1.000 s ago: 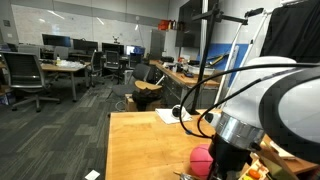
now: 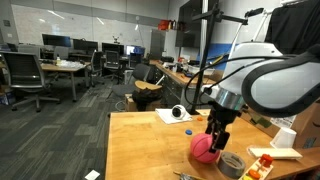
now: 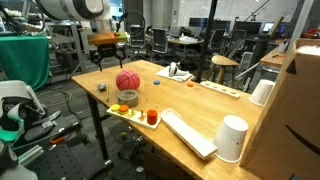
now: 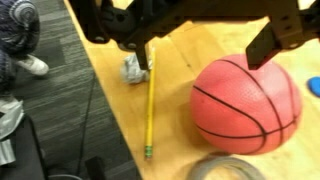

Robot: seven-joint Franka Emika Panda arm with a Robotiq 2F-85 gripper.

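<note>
My gripper is open above the table, with nothing seen between its spread fingers. In the second exterior view, the gripper [image 3: 120, 42] hangs higher than the red basketball [image 3: 128, 79] and clear of it. The wrist view shows the ball [image 4: 246, 104] beyond and below the right finger. A yellow pencil [image 4: 150, 115] lies along the table edge beside a crumpled silver piece [image 4: 134, 68], which the left finger partly covers. Close to the ball sits a grey tape roll [image 3: 128, 98].
Red, orange and yellow small items [image 3: 124, 110] stand at the near edge. Further along are a long white box [image 3: 188, 134], a white cup [image 3: 231, 138] and a big cardboard box [image 3: 285, 110]. A blue disc [image 3: 156, 82] lies past the ball. The wooden table's far half [image 2: 140, 145] is mostly bare.
In the first exterior view, the arm has drawn away from the camera and moved across. More of the basketball and the tape roll shows now; the ball has moved farther from the camera.
</note>
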